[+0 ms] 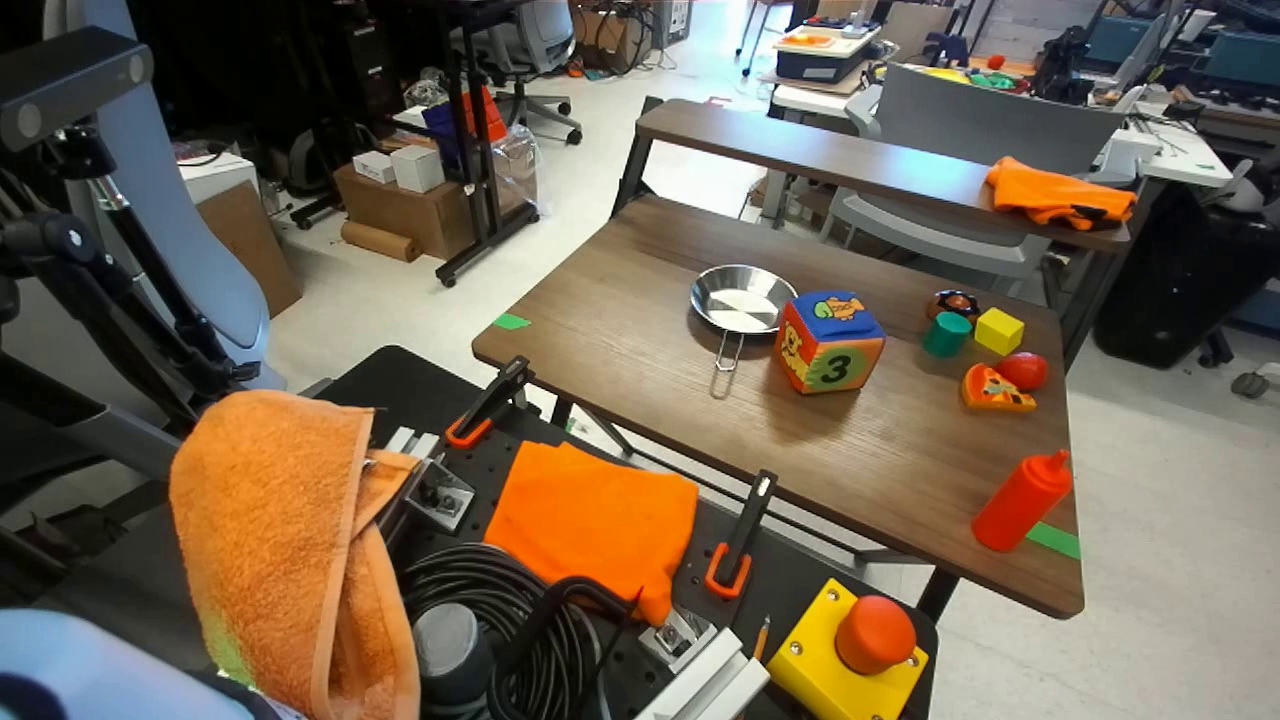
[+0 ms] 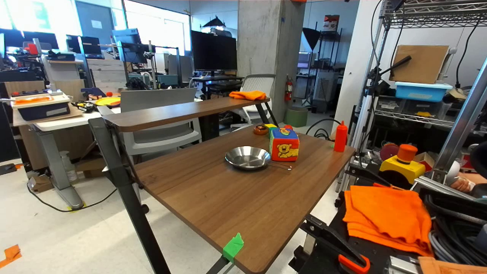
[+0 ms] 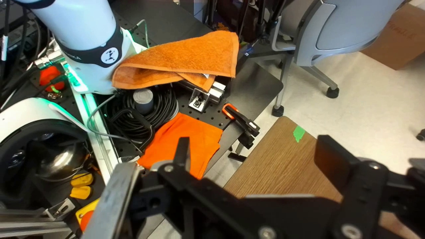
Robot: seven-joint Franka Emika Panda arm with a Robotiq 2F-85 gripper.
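Observation:
In the wrist view my gripper stands open, its dark fingers wide apart and nothing between them; neither exterior view shows it. Below it are the table's near corner and the edge of the black base board. On the wooden table [image 1: 600,312] rests a shiny metal pan [image 1: 744,300], its handle toward the base. Just right of the pan sits a large soft cube [image 1: 830,343] with a "3" on one side. Farther right are a green cylinder [image 1: 947,335], a yellow block [image 1: 998,331], a red ball [image 1: 1023,371] and a toy pizza slice [image 1: 996,389]. A red squeeze bottle [image 1: 1021,502] stands near the right edge.
A raised shelf [image 1: 828,154] runs along the table's far side, bearing an orange cloth [image 1: 1056,192]. Black clamps [image 1: 492,401], a folded orange cloth [image 1: 590,516] and coiled cable [image 1: 516,612] occupy the base board. The table's left part is clear.

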